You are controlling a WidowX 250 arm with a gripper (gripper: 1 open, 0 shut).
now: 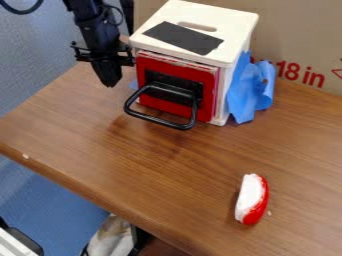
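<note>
A black robot arm stands at the upper left of the table, its gripper (110, 70) pointing down just left of a toy oven; whether it is open or shut is hard to tell. The oven (210, 40) has a white body, a dark patch on top and a red front door (174, 78) with a black handle (162, 120). A red and white elongated object (251, 198) lies alone at the lower right of the table.
Blue crumpled material (251, 92) sits right of the oven, against a cardboard panel (301, 50). The wooden table (147, 180) is clear across its middle and left. Its edge runs diagonally at lower left.
</note>
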